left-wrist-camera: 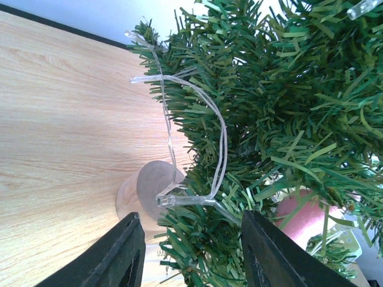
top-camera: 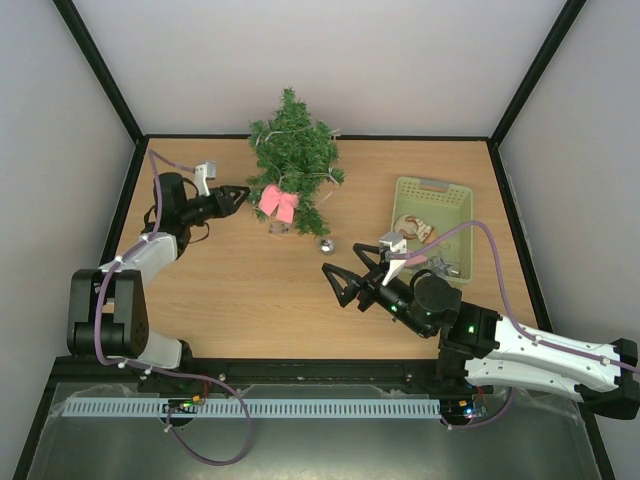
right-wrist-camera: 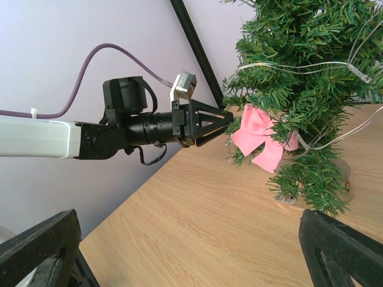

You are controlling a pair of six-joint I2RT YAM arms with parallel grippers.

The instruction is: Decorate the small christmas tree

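Note:
The small green tree [top-camera: 298, 150] stands at the back centre, strung with clear wire lights and carrying a pink bow [top-camera: 279, 203] low on its front. My left gripper [top-camera: 240, 196] is beside the tree's left side; in the left wrist view its fingertips straddle lower branches [left-wrist-camera: 200, 239], apparently parted. A silver bauble [top-camera: 325, 245] lies on the table at the tree's right front. My right gripper [top-camera: 340, 280] stands open over the table, with nothing between its fingers.
A green basket [top-camera: 436, 200] on the right holds small ornaments, partly behind my right arm. The front middle of the wooden table [top-camera: 260, 310] is clear. Walls enclose the table at back and sides.

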